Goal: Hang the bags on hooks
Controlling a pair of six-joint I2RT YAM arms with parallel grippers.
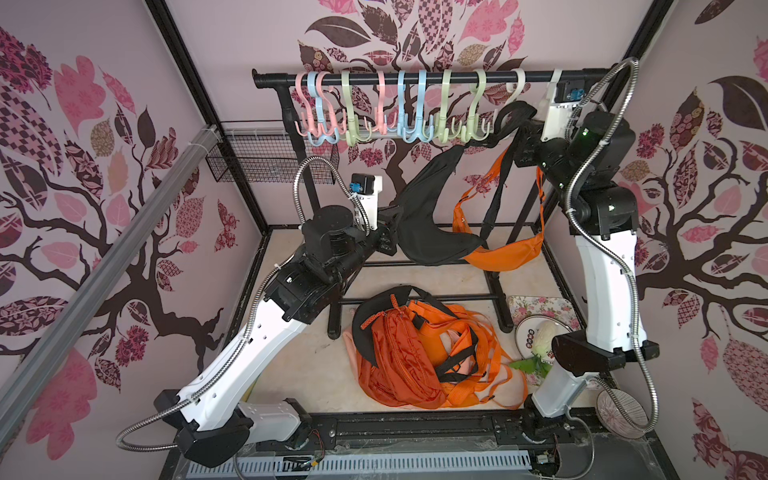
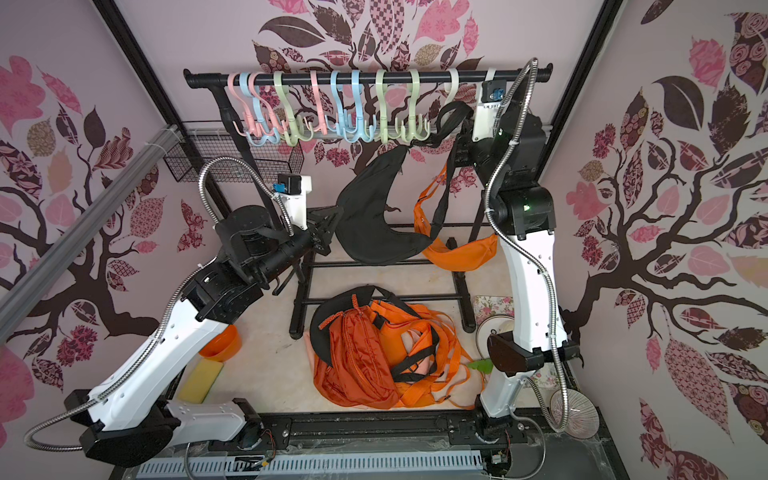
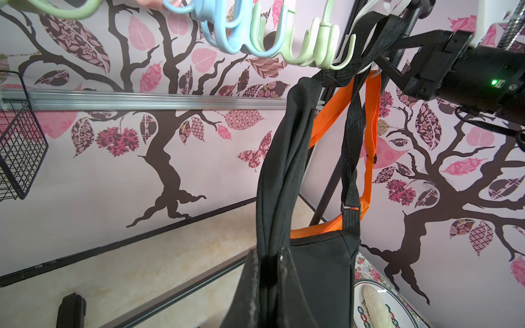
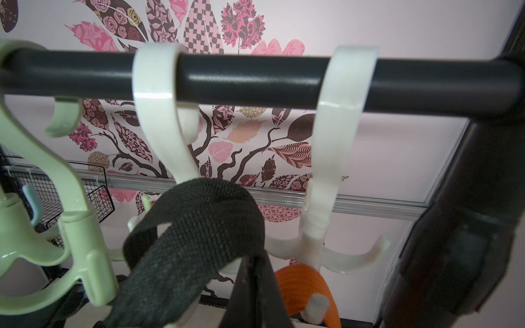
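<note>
A black bag (image 1: 428, 216) hangs slack in the air below the hook rail. My left gripper is shut on a fold of its dark cloth at the left side. At the right, the bag's black strap (image 4: 191, 246) rises in a loop in front of a white hook (image 4: 155, 93), its upper stem still visible. My right gripper is shut at the strap's edge, the thin webbing running to its fingertips. Whether the loop goes around a prong is hidden by the strap. A second white hook (image 4: 339, 136) hangs to the right.
An orange bag (image 1: 504, 254) hangs behind, its strap by the right white hook. Several pink, blue and green hooks (image 1: 416, 112) crowd the black rail (image 1: 360, 78) leftward. More orange bags (image 1: 404, 352) lie on the floor, near a plate (image 1: 524, 332).
</note>
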